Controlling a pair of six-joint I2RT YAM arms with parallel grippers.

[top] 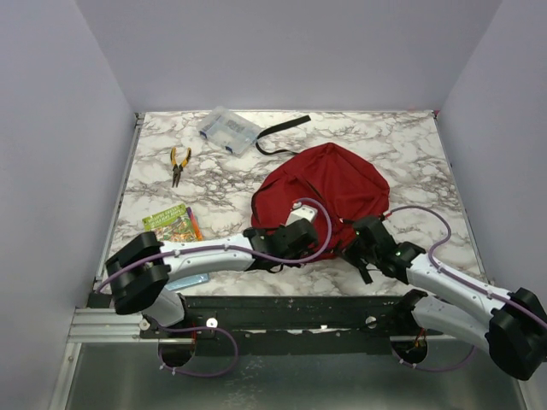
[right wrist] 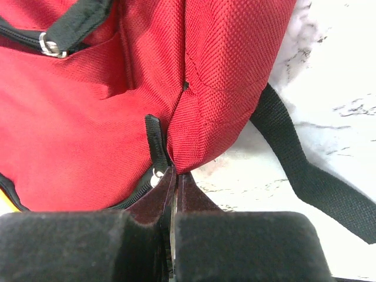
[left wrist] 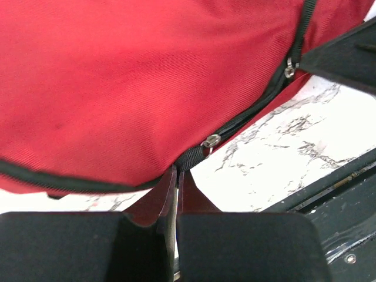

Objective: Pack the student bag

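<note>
A red bag [top: 325, 184] lies flat on the marble table, its black zipper [left wrist: 247, 114] running along the near edge. In the left wrist view, my left gripper is shut on the black zipper pull [left wrist: 191, 158], just below its silver slider. A second slider [left wrist: 290, 67] sits further along the zipper, near the right gripper's dark finger. My right gripper is shut on the bag's fabric corner [right wrist: 197, 138], with another black pull tab [right wrist: 155, 141] beside its tips. School books [top: 173, 224] lie at the left, partly behind the left arm.
A clear plastic case [top: 229, 130] and yellow-handled pliers [top: 178, 166] lie at the back left. One black strap [top: 286, 125] stretches behind the bag; another strap [right wrist: 323, 194] trails at the right. A light blue item [top: 188, 282] rests under the left arm.
</note>
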